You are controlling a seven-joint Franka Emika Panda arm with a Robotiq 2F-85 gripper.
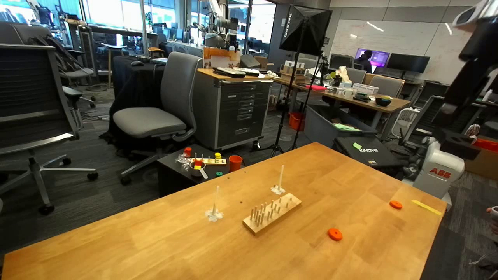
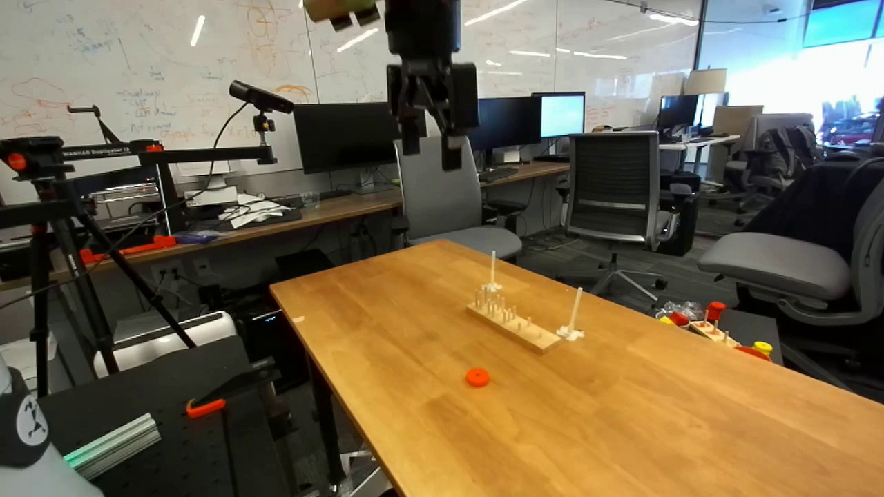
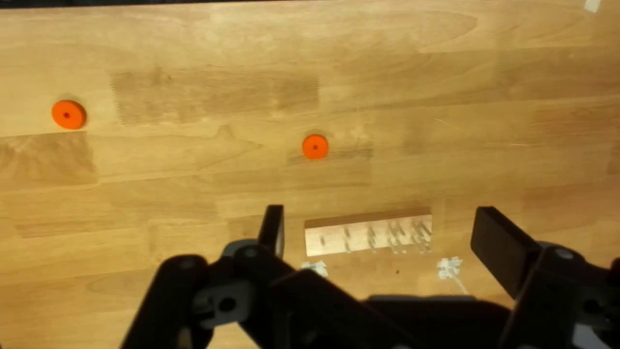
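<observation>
Two orange discs with small centre holes lie flat and apart on the wooden table. In the wrist view one disc [image 3: 315, 146] is near the middle and the other disc [image 3: 69, 114] at the upper left. A wooden peg board [image 3: 368, 233], carrying several short upright pegs, rests on the table. Behind it in exterior view 1 stand two thin white posts, the left post [image 1: 215, 200] and the right post [image 1: 281, 176], each in a pale patch. My gripper [image 2: 429, 157] hangs high above the table, fingers spread wide and nothing between them.
The table [image 1: 154, 238] is mostly bare around these pieces. A yellow tape strip [image 1: 426, 207] marks its right corner. Off the far edge, a low black stand [image 1: 175, 179] bears another peg board, a cup and small coloured parts.
</observation>
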